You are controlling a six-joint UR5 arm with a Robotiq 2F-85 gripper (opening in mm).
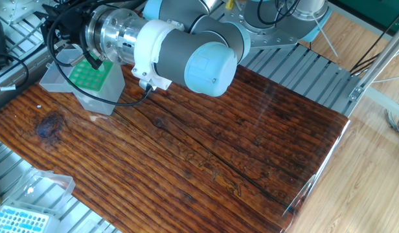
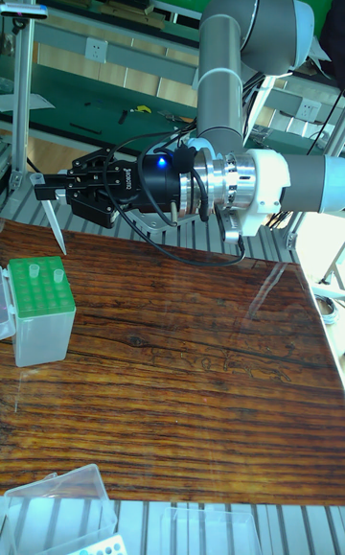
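Note:
In exterior view 3, my black gripper (image 2: pixel 48 186) is held level at the left, above and behind the tip box. Its fingers look shut on a white, pointed pipette tip (image 2: pixel 56 229), which slants downward with its sharp end free. Below it on the wooden board stands a translucent tip box (image 2: pixel 43 340) with a green perforated top (image 2: pixel 38 291). A couple of pale tips stick up from that top. Exterior view 2 shows the gripper's black body (image 1: pixel 63 24) beside the box, but cables and the arm hide the fingertips and the held tip there.
The box's clear lid (image 1: pixel 57 79) hangs open on its left side. A second clear container with a white-and-blue rack (image 1: pixel 21 221) lies at the near-left edge. Most of the wooden board (image 1: pixel 206 149) is bare. A black cable (image 1: pixel 65 72) loops below the wrist.

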